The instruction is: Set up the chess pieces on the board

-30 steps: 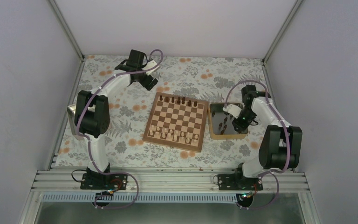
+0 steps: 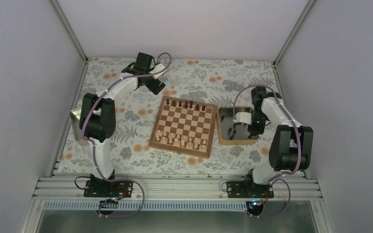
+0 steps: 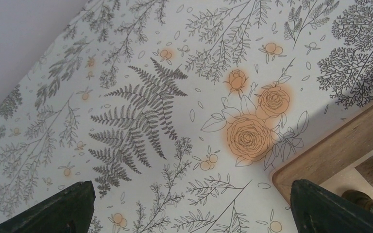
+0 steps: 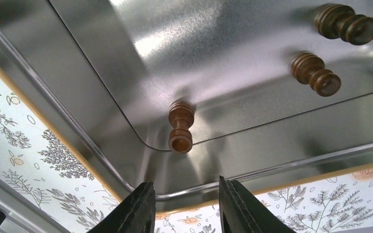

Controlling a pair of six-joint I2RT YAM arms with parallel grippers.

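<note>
The wooden chessboard (image 2: 154, 119) stands mid-table, with dark pieces (image 2: 186, 104) along its far side and light pieces (image 2: 177, 140) in rows along its near side. Loose dark pieces lie in the tray (image 2: 237, 142) right of the board. Over the tray's right part is my right gripper, open and empty. One brown piece (image 4: 180, 127) lies on the tray floor just beyond its fingertips, near a corner and not touched. Off the board's far-left corner, my left gripper is open above bare tabletop; a dark piece (image 3: 369, 204) shows beside its right finger.
Two more brown pieces (image 4: 316, 74) lie farther along in the tray, whose raised walls surround them. A metal container (image 2: 75, 119) sits at far left, partly under the left arm. The table behind the board is clear.
My right gripper has shifted a little to the right over the tray, toward its near-right corner. The left arm has barely moved, and the board's pieces stand as before.
</note>
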